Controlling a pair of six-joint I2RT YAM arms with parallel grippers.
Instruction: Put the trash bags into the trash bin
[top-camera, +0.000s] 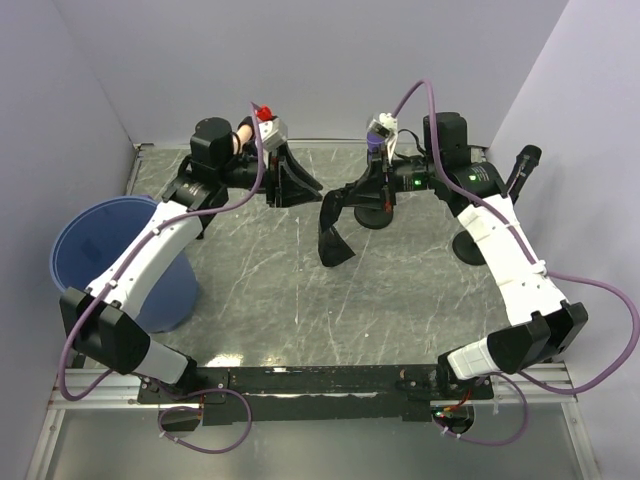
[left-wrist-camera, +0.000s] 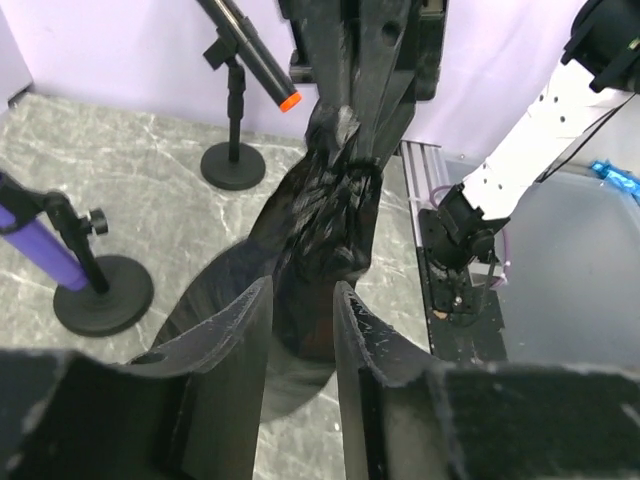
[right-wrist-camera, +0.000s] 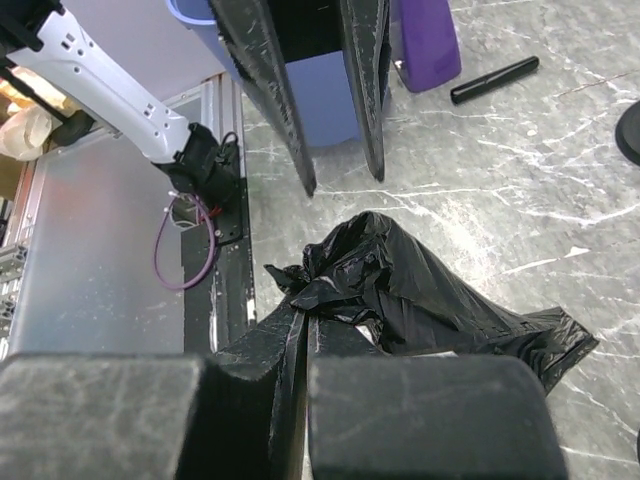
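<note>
A crumpled black trash bag (top-camera: 334, 236) (left-wrist-camera: 290, 260) (right-wrist-camera: 410, 300) dangles from my right gripper (top-camera: 357, 192), whose fingers are shut on it. My left gripper (top-camera: 305, 188) stands open just to the left of the bag, with nothing between its fingertips; in the left wrist view the bag hangs beyond them. The blue trash bin (top-camera: 170, 295) (right-wrist-camera: 330, 100) stands at the far left of the marble floor, away from both grippers.
Black stands with bases (top-camera: 470, 250) (left-wrist-camera: 103, 298) stand at the back and right, one holding a purple cylinder (left-wrist-camera: 40, 240). A black marker (right-wrist-camera: 495, 79) lies on the surface. The middle front of the surface is clear.
</note>
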